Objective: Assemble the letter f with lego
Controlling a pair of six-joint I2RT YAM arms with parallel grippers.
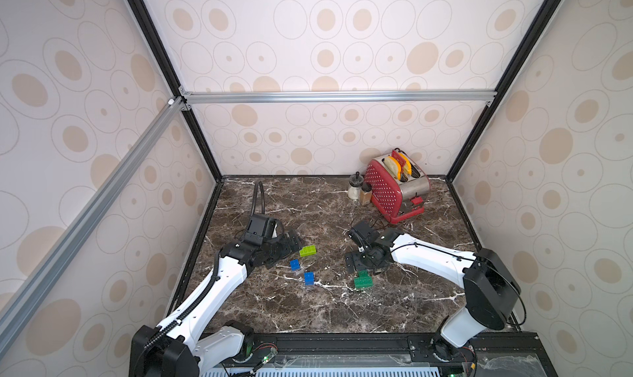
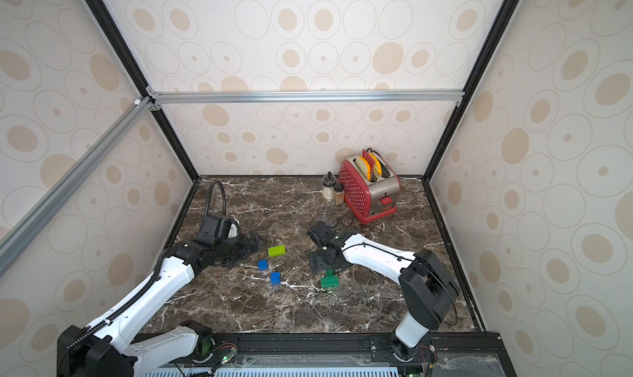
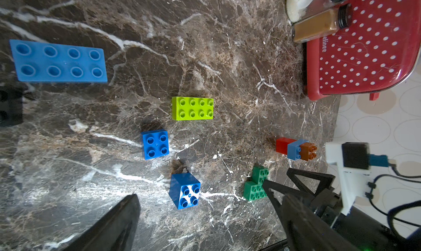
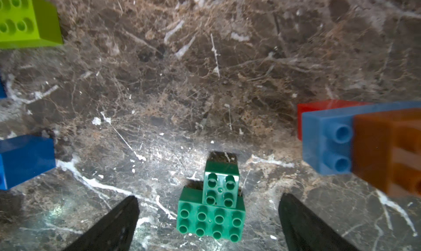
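Two joined green bricks (image 4: 210, 216) lie below my right gripper, which is open with nothing between its fingers. To their right in that view rises a stack of a red, a light blue (image 4: 326, 141) and an orange-brown brick. My left gripper is open and empty above the table. In the left wrist view lie a lime green brick (image 3: 193, 108), a small blue brick (image 3: 155, 144) and a taller blue piece (image 3: 184, 190). A long light blue brick (image 3: 58, 61) is at the far left; the left arm hides it from the top views.
A red toaster (image 1: 395, 186) and two spice jars (image 1: 360, 189) stand at the back right. A black brick (image 3: 10, 106) shows at the left wrist view's edge. The right arm (image 3: 333, 194) reaches in near the green bricks. A lime green brick and two blue pieces lie on the table between the arms.
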